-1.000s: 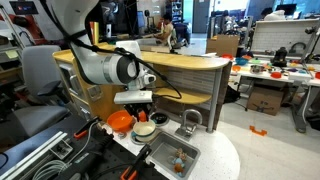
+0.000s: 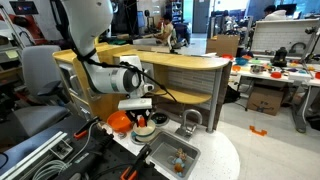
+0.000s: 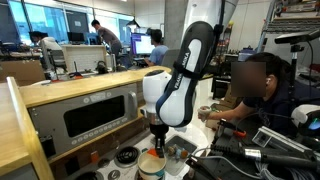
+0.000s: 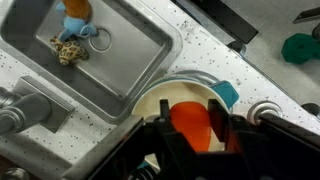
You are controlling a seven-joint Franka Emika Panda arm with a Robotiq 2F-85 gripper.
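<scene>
A red-orange object (image 4: 190,122) sits between the fingers of my gripper, which is shut on it. Under it is a round pot (image 4: 180,92) with a cream inside, and in the wrist view the object covers part of the opening. From the first exterior view, the gripper (image 2: 139,110) points down just over the pot (image 2: 146,132), the orange object (image 2: 141,123) at its tip. The second exterior view has the object (image 3: 156,151) at the pot's (image 3: 150,165) rim level; whether it touches the inside cannot be told.
A sink (image 4: 110,70) with small toys (image 4: 72,25) lies beside the pot, with a faucet (image 2: 188,123) behind it. An orange bowl (image 2: 121,122) stands left of the pot. White counter to the right of the sink (image 2: 205,155) is clear.
My gripper has come down a little with the orange object, nearer to the pot. The pot and sink have not visibly moved.
</scene>
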